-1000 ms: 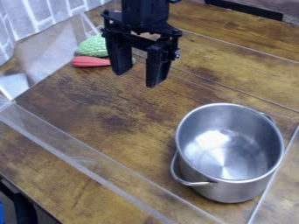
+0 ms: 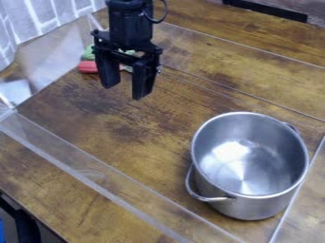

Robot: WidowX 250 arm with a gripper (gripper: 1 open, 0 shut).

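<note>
My black gripper (image 2: pixel 124 80) hangs at the upper left of the view, fingers pointing down and spread open, with nothing visible between them. Behind it, mostly hidden, lie a red item (image 2: pixel 86 66) and a bit of something green. A large steel pot (image 2: pixel 248 161) with side handles stands at the lower right, well apart from the gripper.
The wooden table (image 2: pixel 114 133) is clear in the middle and at the back right. Clear plastic strips run along the left and front. A white curtain-like cloth (image 2: pixel 38 19) is at the back left corner.
My gripper has moved back and to the left, now covering much of the green and red items. The pot has not moved.
</note>
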